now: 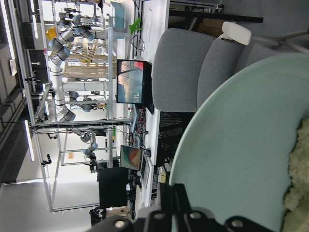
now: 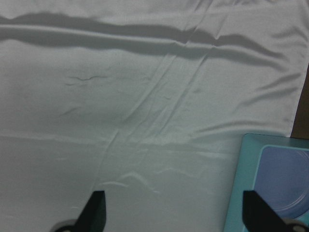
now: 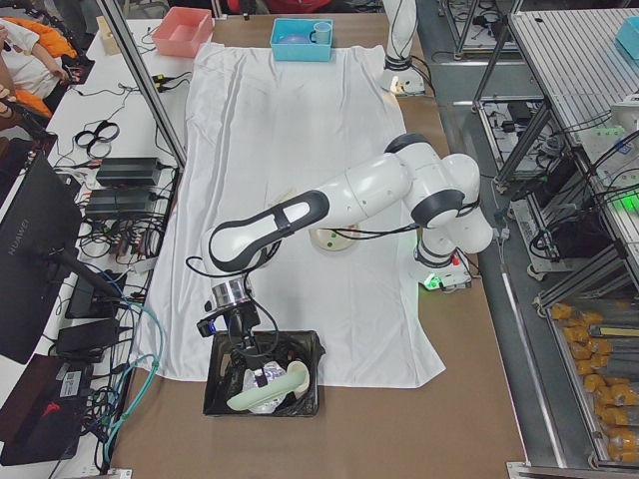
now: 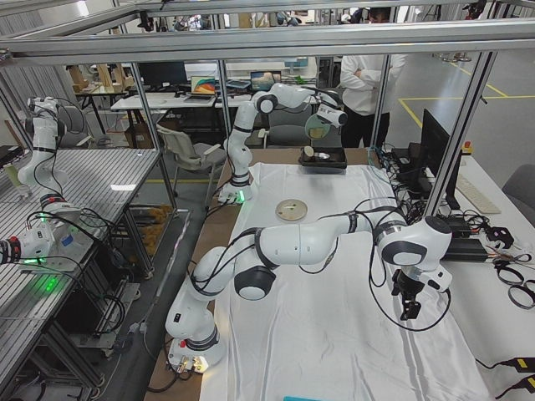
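Note:
A pale green plate [image 4: 318, 127] is held steeply tilted by my left gripper [image 3: 258, 364] over a black lined bin [image 3: 225, 404], which holds crumpled foil and a cream cup. The left wrist view shows my gripper shut on the plate's rim [image 1: 217, 154], with tan crumbly food [image 1: 298, 174] on the plate. A beige round plate [image 4: 292, 210] lies on the white cloth, partly hidden by the arm in the left camera view. My right gripper hangs open over the cloth at the other end, empty.
A blue tray [image 3: 281, 54] with a cup stands at the far end, a pink box [image 3: 183, 32] beside it. Monitors, cables and metal frame posts line the cloth's sides. The middle of the cloth is mostly free.

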